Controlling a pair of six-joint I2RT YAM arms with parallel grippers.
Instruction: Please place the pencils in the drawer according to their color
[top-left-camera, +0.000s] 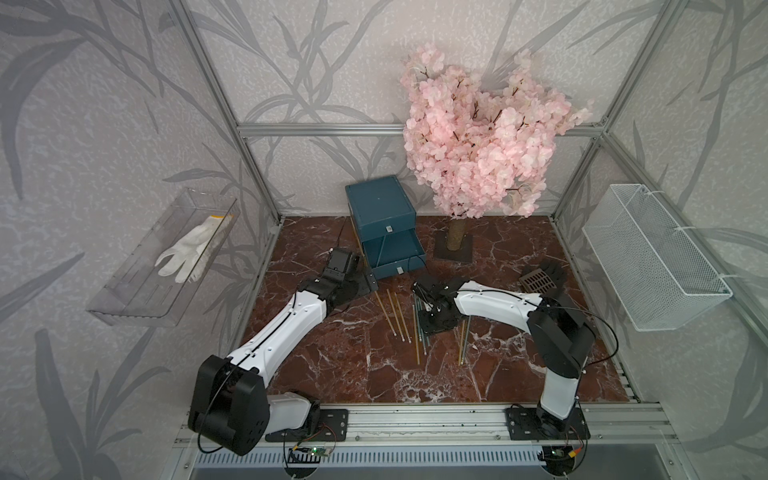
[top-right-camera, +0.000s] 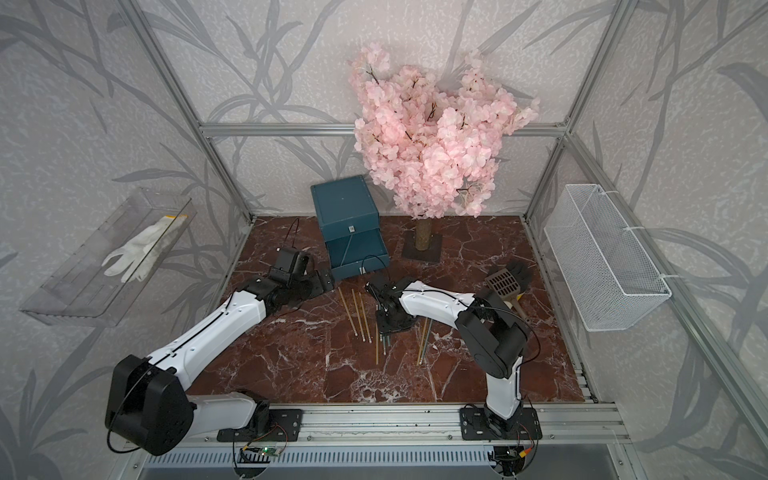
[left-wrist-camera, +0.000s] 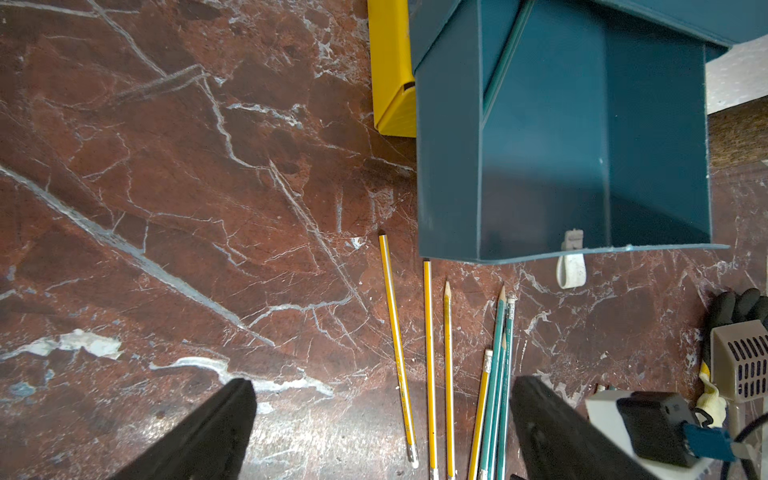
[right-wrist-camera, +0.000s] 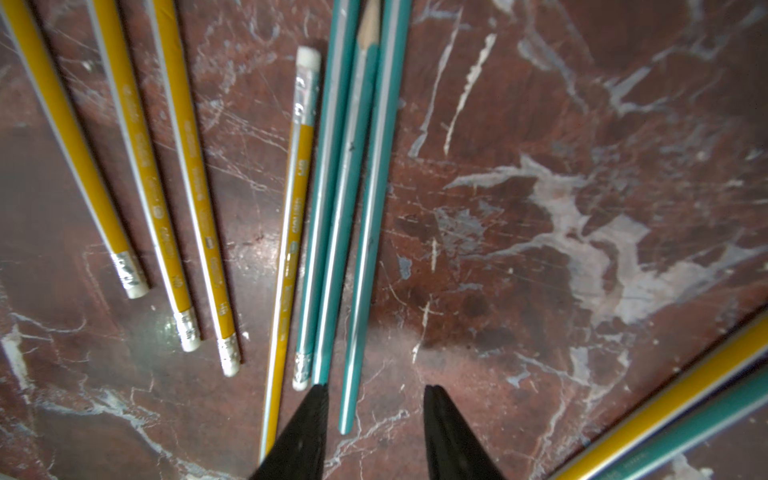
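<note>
Several yellow pencils and teal pencils lie on the marble table. A separate yellow pencil and teal pencil lie together to the right. The teal drawer box has its lower drawer pulled out, with one teal pencil leaning inside along its left wall. My right gripper is part open above the table near the lower ends of the teal pencils, nothing between its fingers. My left gripper stands open and empty left of the drawer's front.
A yellow box stands against the drawer box's left side. The flower tree is behind at right, and a brown vented object lies at the right. The table's left and front areas are clear.
</note>
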